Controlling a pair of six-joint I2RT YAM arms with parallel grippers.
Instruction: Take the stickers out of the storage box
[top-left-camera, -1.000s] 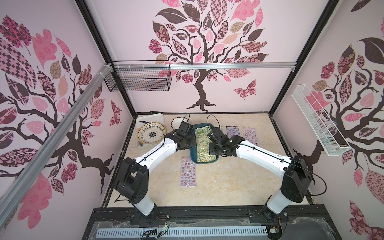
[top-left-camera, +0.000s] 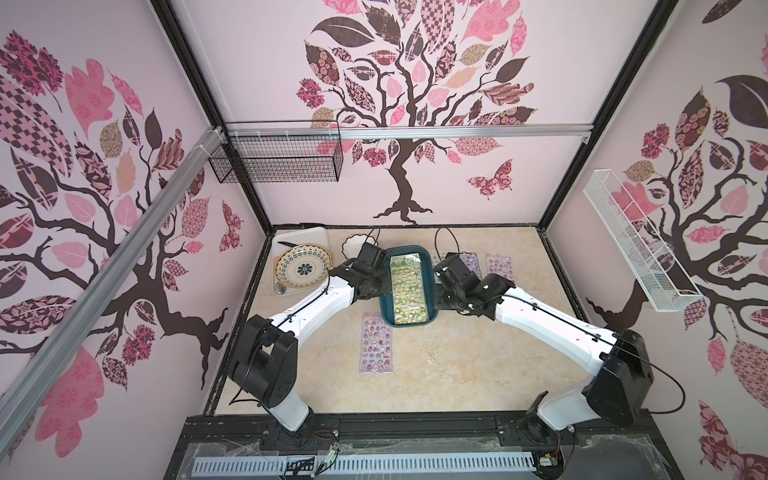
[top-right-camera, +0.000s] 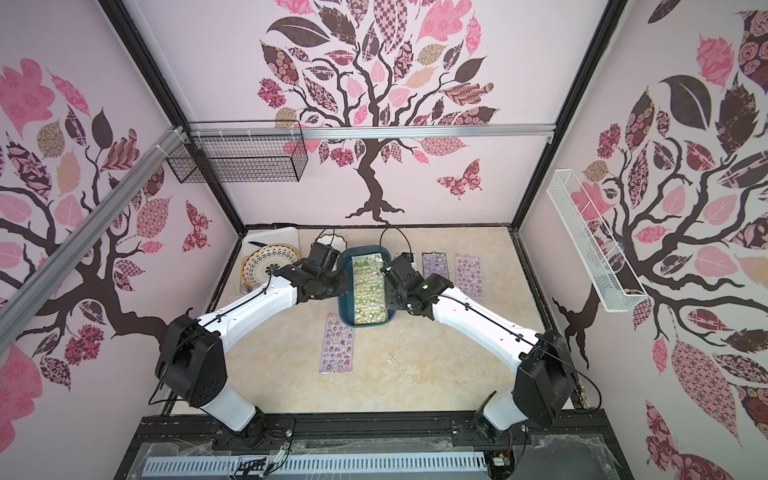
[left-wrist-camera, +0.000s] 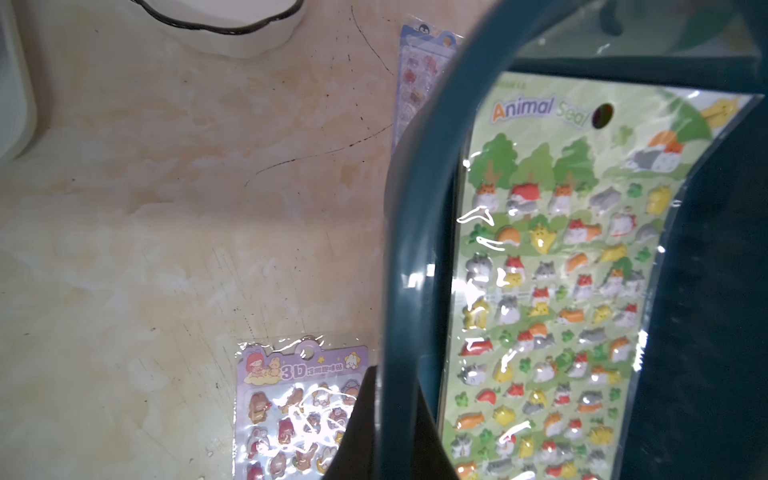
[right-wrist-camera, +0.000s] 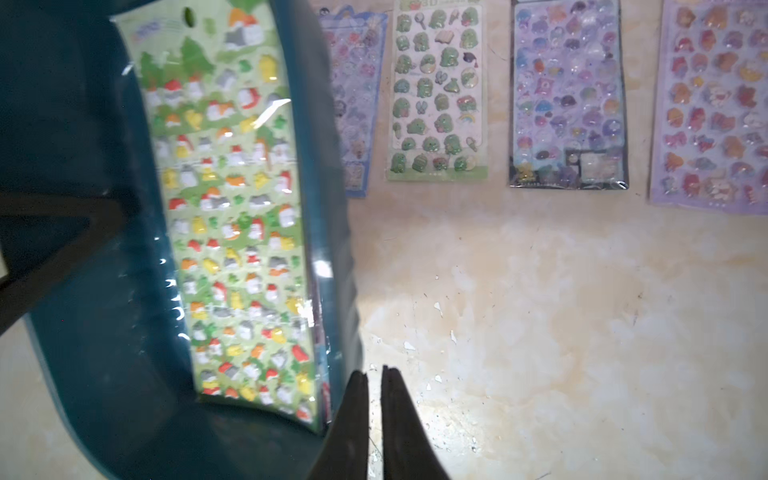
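Note:
The teal storage box (top-left-camera: 384, 308) holds a green "Animal Seal" sticker sheet (left-wrist-camera: 544, 320) in the middle of the table. My left gripper (top-left-camera: 381, 289) is at the box's left side; in the left wrist view its fingertips are low at the rim and mostly hidden behind the box wall, shut as far as they show. My right gripper hangs just beside the box's right wall, its two dark fingertips close together with a narrow gap and no sticker between them.
More sticker sheets (right-wrist-camera: 568, 88) lie right of and behind the box, and another (top-left-camera: 376, 348) lies in front. A plate (top-left-camera: 302, 266) on a tray and a white bowl stand at back left. The right front table is clear.
My right arm has moved to the right, from over the sticker sheet in the box to beside the box's right wall. The left arm is unchanged.

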